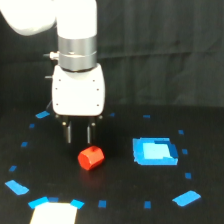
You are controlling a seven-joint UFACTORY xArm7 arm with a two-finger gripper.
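A white robot arm with my gripper (79,131) hangs at the upper left of the camera view, its two dark fingers apart with empty space between them. Just below the fingertips a red block (90,157) lies on the black surface. To the right, a blue square outline (169,152) holds a pale light-blue patch in its middle.
The black table (130,190) carries small blue tape marks (185,198) around its area. A pale cream piece (60,214) lies at the bottom left. The surface between the red block and the blue square is clear.
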